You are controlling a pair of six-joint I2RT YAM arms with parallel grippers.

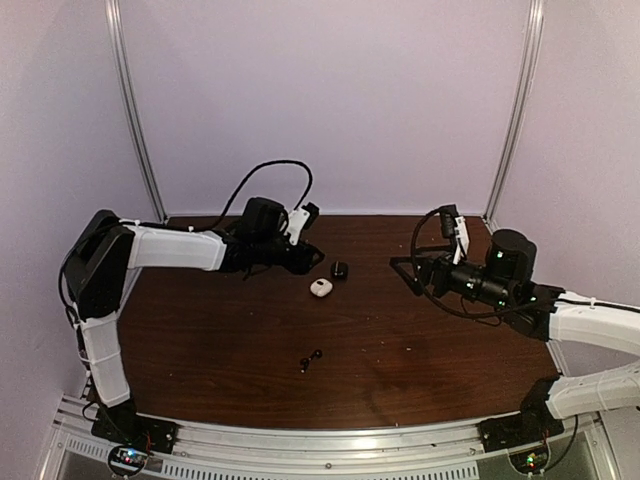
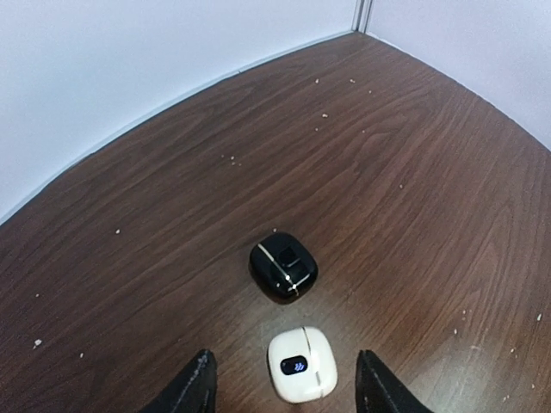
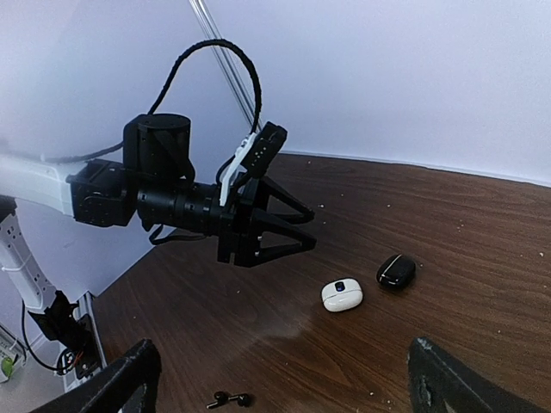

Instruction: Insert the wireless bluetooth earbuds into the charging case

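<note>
A white charging case [image 1: 321,287] sits mid-table, with a black case [image 1: 339,271] just behind it; both also show as white case [image 2: 301,366] and black case [image 2: 283,267] in the left wrist view. Two small black earbuds [image 1: 310,360] lie nearer the front, also at lower left in the right wrist view. My left gripper is open, hanging above and just left of the cases, its fingertips framing the white case in its own view. My right gripper [image 1: 400,268] stands open at the right, raised over the table with nothing between its fingers.
The table [image 1: 220,350] is clear apart from these items and small specks. Pale walls with metal corner posts enclose the back and both sides, and a metal rail runs along the front edge.
</note>
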